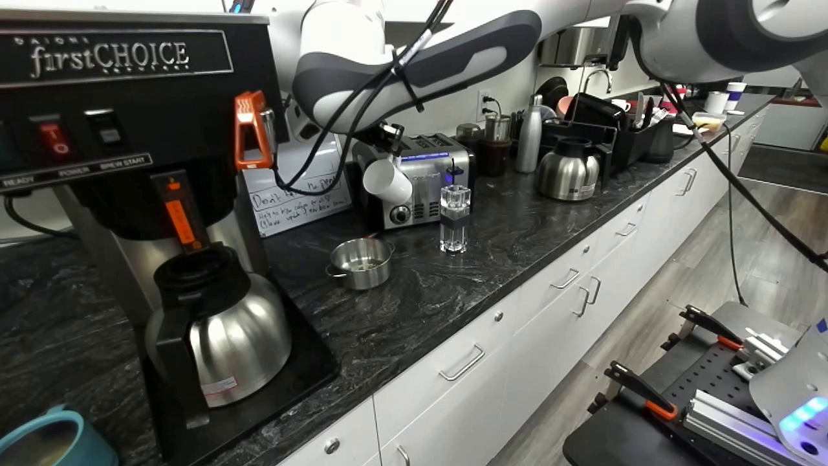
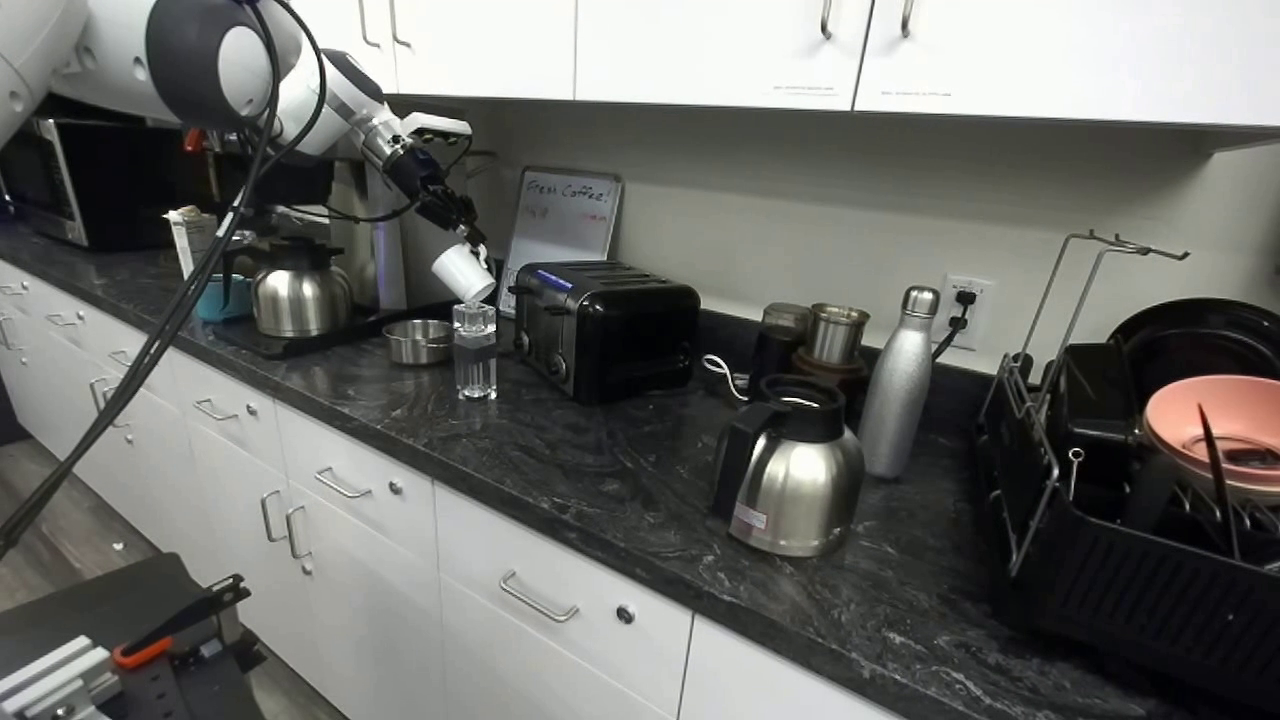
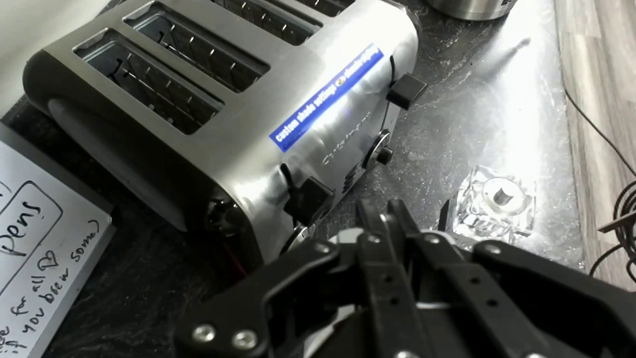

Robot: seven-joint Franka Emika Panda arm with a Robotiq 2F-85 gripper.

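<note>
A white mug [image 1: 388, 182] hangs tilted in the air in front of the toaster's end, clear of the counter. Its handle side is up at my gripper [image 2: 476, 236], whose fingers are shut on it. From the wrist, the gripper shows its two dark fingers close together, with slivers of the white mug [image 3: 350, 236] beneath them; most of the mug is hidden there. Below and to the left of the mug in exterior view 1, a small steel pot [image 1: 361, 264] with an open top rests on the counter.
The steel toaster [image 3: 238, 113] stands close beside the gripper. A clear grinder [image 2: 475, 352] stands upright in front of it. The coffee maker's carafe [image 1: 240, 334] and a whiteboard [image 2: 561, 228] are nearby. Bare counter [image 1: 435, 310] lies toward the front edge.
</note>
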